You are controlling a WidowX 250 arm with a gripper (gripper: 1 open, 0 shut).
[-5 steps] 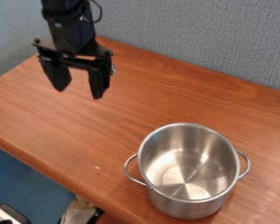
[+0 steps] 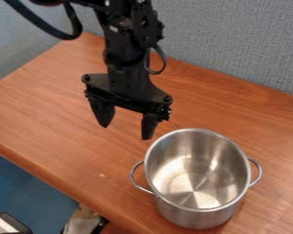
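Note:
My black gripper (image 2: 127,120) hangs over the middle of the wooden table, its two fingers apart and open, with nothing visible between them. It is above and to the left of a steel pot (image 2: 196,183) with two side handles, which stands upright at the lower right of the table and looks empty inside.
The wooden table (image 2: 45,110) is bare to the left and behind the pot. A grey padded wall (image 2: 234,41) runs along the back. The table's near left edge drops to a blue floor, with some small unclear objects at the bottom left.
The arm and gripper have moved down and to the right across the table, closer to the pot. The pot has stayed where it was.

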